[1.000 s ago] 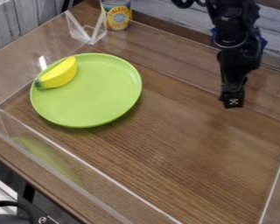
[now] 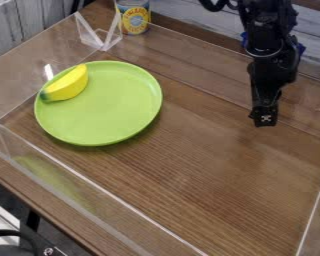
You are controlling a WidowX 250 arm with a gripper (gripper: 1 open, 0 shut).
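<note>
My black gripper (image 2: pixel 266 115) hangs at the upper right, pointing down over the wooden table, its fingertips low near the surface. Its fingers are too dark and small to tell their spacing; I see no object held between them. Partly hidden behind the arm is a blue object (image 2: pixel 295 48). A green plate (image 2: pixel 109 120) lies at the left, with a yellow object (image 2: pixel 67 83) with a green end on its left edge.
A can (image 2: pixel 132 15) stands at the back, with a clear plastic piece (image 2: pixel 99 35) beside it. The middle and front of the table (image 2: pixel 190 190) are clear. A wall runs along the back.
</note>
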